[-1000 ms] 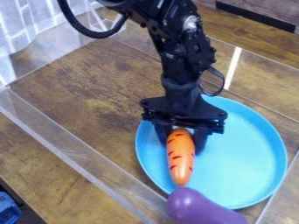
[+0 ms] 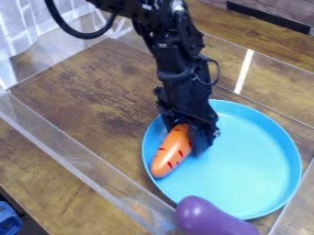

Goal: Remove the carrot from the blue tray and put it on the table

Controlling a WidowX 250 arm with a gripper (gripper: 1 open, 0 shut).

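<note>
The orange carrot (image 2: 170, 154), marked with dark stripes, is over the left part of the round blue tray (image 2: 252, 156). My black gripper (image 2: 192, 131) has come down from above and is shut on the carrot's upper end, which its fingers partly cover. The carrot's narrow tip points down and to the left, close to the tray's left rim. Whether its underside touches the tray cannot be told from this view.
A purple eggplant (image 2: 211, 218) lies across the tray's front rim. Bare wooden table (image 2: 86, 87) spreads to the left. Clear plastic walls (image 2: 80, 161) edge the area, and a blue object (image 2: 9, 218) sits at bottom left.
The gripper has turned, and the carrot with it: its tip has swung from pointing straight down in view to the lower left. The tray and eggplant have stayed put.
</note>
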